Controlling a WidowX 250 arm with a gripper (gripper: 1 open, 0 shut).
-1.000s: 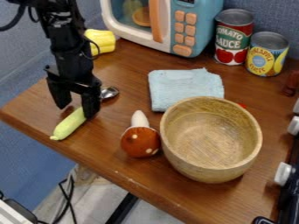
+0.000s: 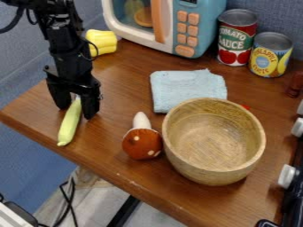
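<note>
My black gripper (image 2: pixel 73 96) is at the left of the wooden table, low over a pale green, elongated toy vegetable (image 2: pixel 67 128), with its fingers around the upper end. Whether they are closed on it is hard to tell.
A wooden bowl (image 2: pixel 213 164) and a toy mushroom (image 2: pixel 142 144) sit at centre right, a light blue cloth (image 2: pixel 187 87) behind them. Tomato can (image 2: pixel 236 44), yellow can (image 2: pixel 270 56), toy microwave (image 2: pixel 154 22) and yellow object (image 2: pixel 102 43) stand at the back. The front-left table edge is near.
My gripper has shifted slightly and now covers the metal object that showed beside it earlier. The vegetable has turned noticeably.
</note>
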